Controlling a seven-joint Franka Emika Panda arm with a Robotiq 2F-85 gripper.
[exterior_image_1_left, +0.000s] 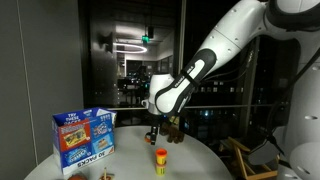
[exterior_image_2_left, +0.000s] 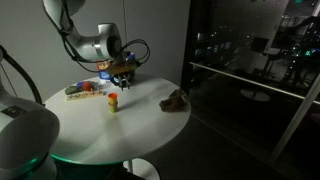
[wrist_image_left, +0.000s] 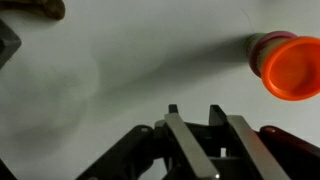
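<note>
An orange cup stands at the right of the wrist view, its round mouth facing the camera; below the rim a pinkish band shows. In the first exterior view the same cup looks red-orange above and yellow below, upright on the white table. My gripper is over bare table, to one side of the cup, not touching it. A small dark object is held between the two fingertips. From the second exterior view, the gripper hangs above the table behind the cup.
A blue and red snack box stands on the table's left side, small items in front of it. A brown object lies near the table's edge. Part of something brown enters the wrist view's top left. Table between is bare.
</note>
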